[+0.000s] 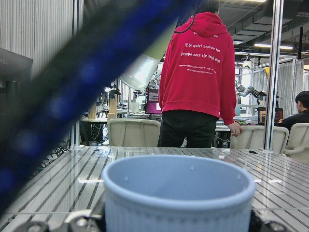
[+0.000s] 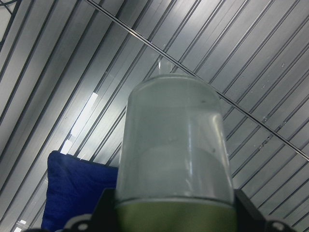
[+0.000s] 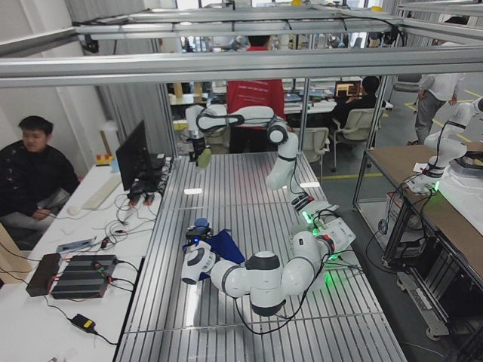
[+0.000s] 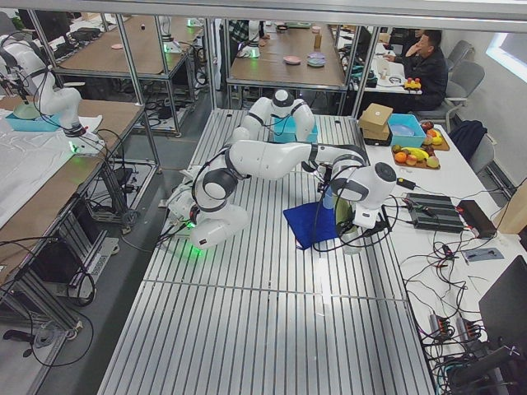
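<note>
A pale blue cup [image 1: 178, 215] fills the lower left wrist view, held in my left gripper [image 3: 198, 233], which is in the nearer part of the table beside a blue cloth [image 3: 226, 249]. My right gripper [image 3: 198, 148], raised above the table, is shut on a translucent container with a green part [image 2: 171, 145], seen also as a greenish shape [image 3: 203, 158] in the camera left view. The blue cloth [image 2: 77, 188] lies below it in the right wrist view. Fingertips are mostly hidden by the held things.
A monitor [image 3: 134, 162], cables and black boxes [image 3: 83, 275] crowd the side desk. A blue bin [image 4: 292, 127] and cardboard boxes [image 4: 375, 123] stand at one end. Much of the slatted table [image 3: 249, 196] is bare. People are around the frame.
</note>
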